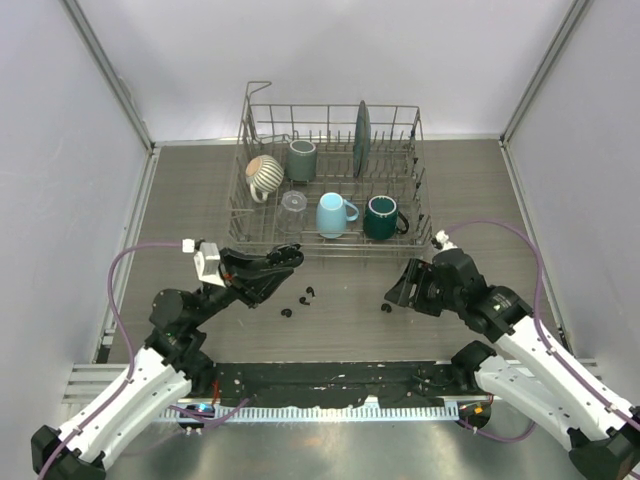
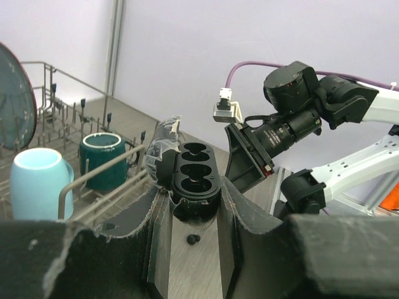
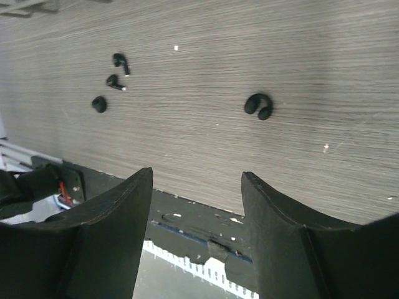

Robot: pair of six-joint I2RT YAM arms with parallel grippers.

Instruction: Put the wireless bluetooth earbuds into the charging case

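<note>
My left gripper (image 1: 275, 265) is shut on the black charging case (image 2: 196, 174), held up in front of the rack with its hollows showing in the left wrist view; a tape-like clear wrap covers part of it. My right gripper (image 1: 400, 290) hangs over the floor at the right, fingers apart and empty. Below it lies a black earbud (image 3: 259, 106), also seen in the top view (image 1: 386, 307). Several more small black earbuds (image 3: 120, 63) lie on the floor between the grippers, in front of the rack.
A wire dish rack (image 1: 330, 250) with mugs, a glass and a plate (image 1: 361, 140) fills the back middle. A dark strip with a white edge (image 1: 320, 384) runs along the front. The wooden floor between rack and strip is mostly clear.
</note>
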